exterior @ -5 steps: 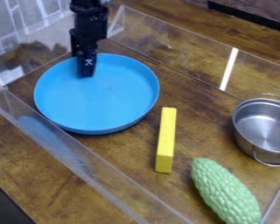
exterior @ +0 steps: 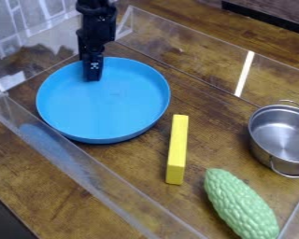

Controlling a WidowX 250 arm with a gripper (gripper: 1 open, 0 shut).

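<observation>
A large blue plate (exterior: 102,107) rests in the left part of the clear-walled tray on the wooden surface. My black gripper (exterior: 93,67) reaches down from the top at the plate's far rim, low over or at that rim. Its fingertips are small and dark here, so I cannot tell whether it is open or shut, or whether it holds the rim.
A yellow block (exterior: 177,149) lies right of the plate. A steel pot (exterior: 277,135) sits at the right, with a green bumpy corn-shaped object (exterior: 239,201) at the lower right. Bare wood (exterior: 208,98) is free between plate and pot. Clear walls border the area.
</observation>
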